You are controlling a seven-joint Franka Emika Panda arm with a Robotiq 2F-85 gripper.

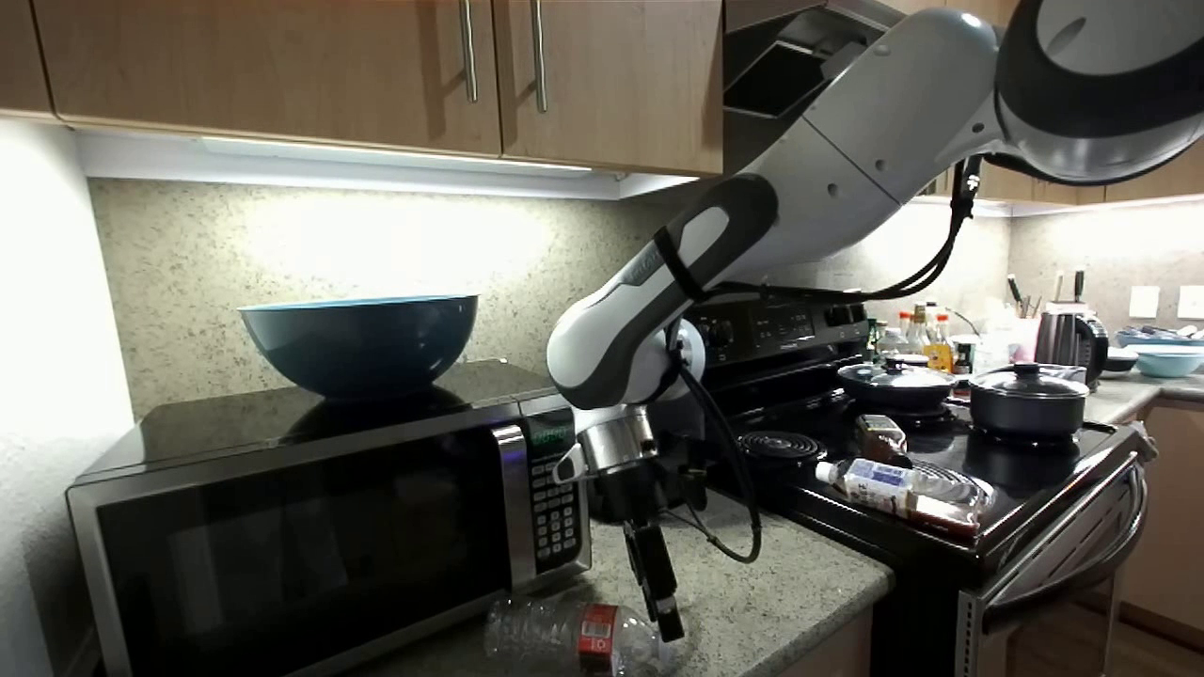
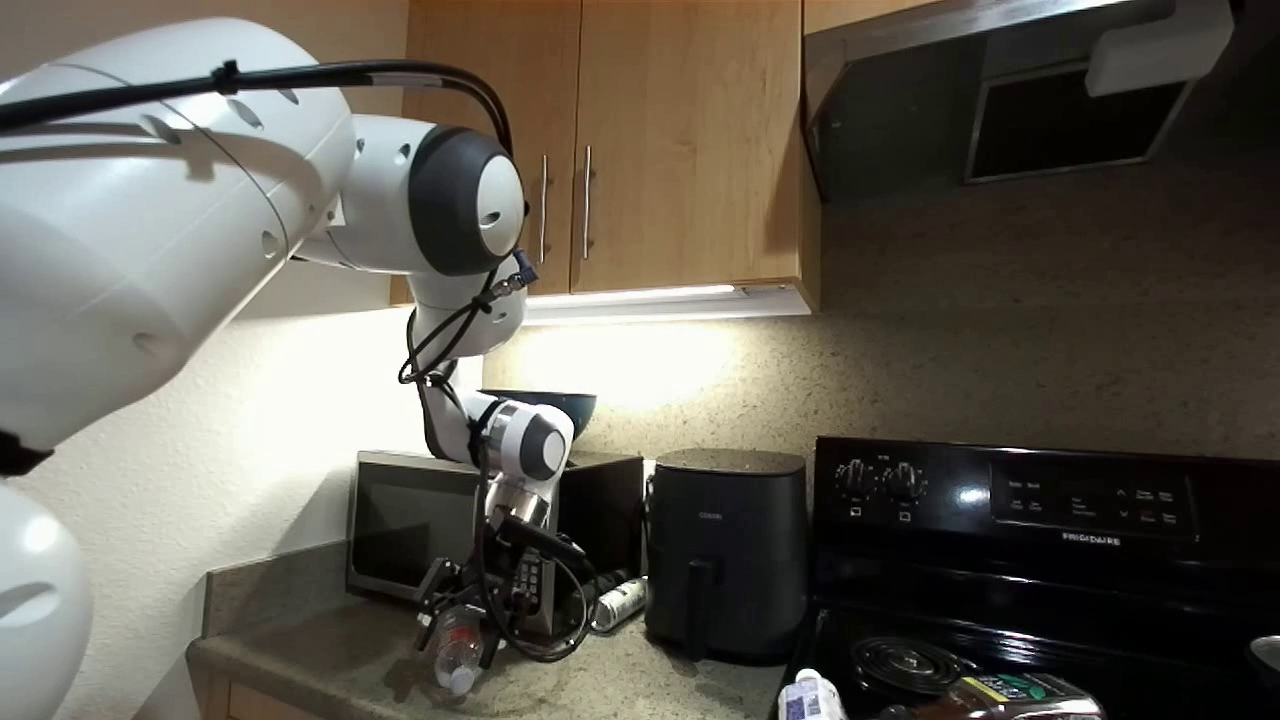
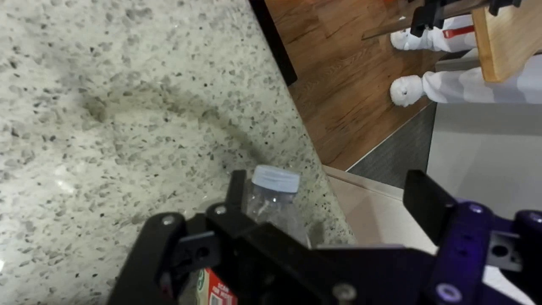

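Observation:
A clear plastic bottle with a red label lies on its side on the counter in front of the microwave. My gripper hangs tilted over its neck end. In the wrist view the fingers of my gripper stand wide apart. The bottle's whitish cap shows in that gap, close beside the left finger; whether they touch I cannot tell. Much of the bottle is hidden behind the gripper there. From the second exterior view the bottle appears by the fingers, cap toward the camera.
The microwave, with a dark blue bowl on top, stands close behind. An air fryer and a can are farther along the counter. Bottles lie on the stove. Bare counter stretches toward the front edge.

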